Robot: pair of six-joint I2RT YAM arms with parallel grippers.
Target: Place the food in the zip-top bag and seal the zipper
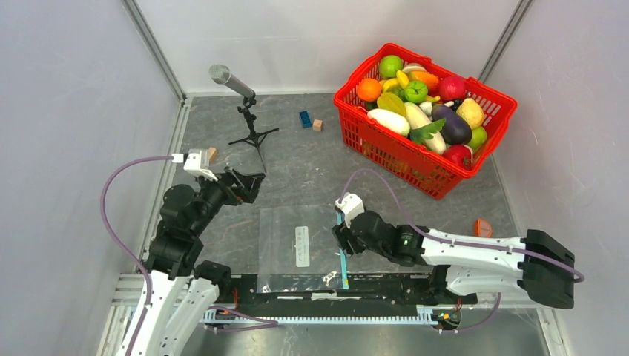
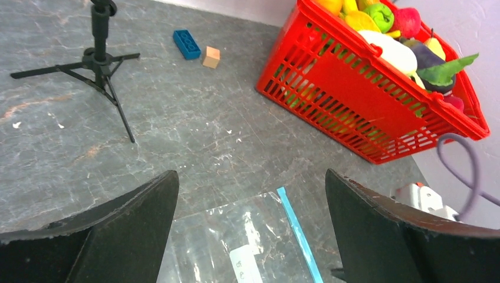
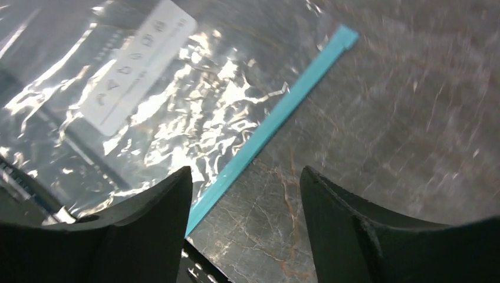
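Observation:
A clear zip top bag (image 1: 282, 248) with a white label (image 1: 302, 246) lies flat at the table's front. Its blue zipper strip (image 3: 259, 138) runs along the right side. Over that strip hangs my right gripper (image 1: 343, 241), its fingers parted; in the right wrist view the strip passes between and below the fingertips, and nothing is gripped. My left gripper (image 1: 256, 188) stands open and empty, behind and left of the bag. Toy food, such as an eggplant (image 1: 451, 124) and an orange (image 1: 369, 90), fills the red basket (image 1: 386, 152) at the back right.
A small tripod with a microphone (image 1: 236, 81) stands at the back left. Near it lie a blue block (image 1: 305, 119) and a wooden block (image 1: 317, 125). An orange piece (image 1: 483, 228) rests at the right edge. The middle of the table is clear.

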